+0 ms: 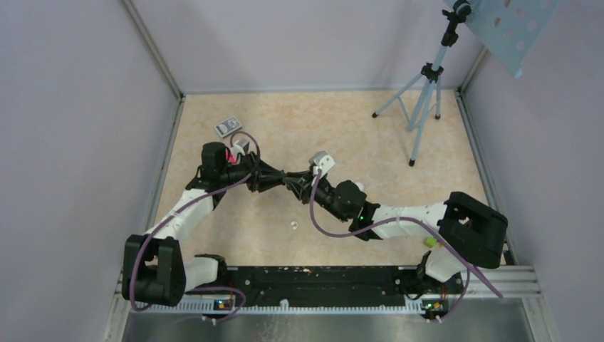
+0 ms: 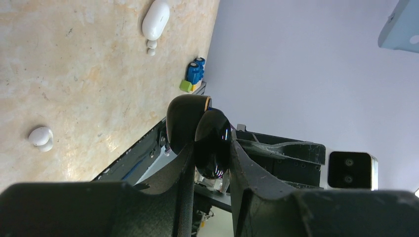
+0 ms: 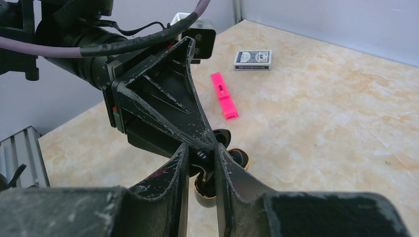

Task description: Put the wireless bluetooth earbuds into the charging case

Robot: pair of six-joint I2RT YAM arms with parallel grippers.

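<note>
In the left wrist view my left gripper is shut on the glossy black charging case, whose lid stands open. From the right wrist view, the case's gold-edged body shows just beyond my right gripper. That gripper is shut on a small dark earbud, mostly hidden between the fingers and up against the case. How far the earbud sits in its slot cannot be made out. In the top view both grippers meet above the middle of the table, covering case and earbud.
A white rounded object and a small white piece lie on the table. Farther off are a pink strip, a card box and a blue toy. A tripod stands at back right.
</note>
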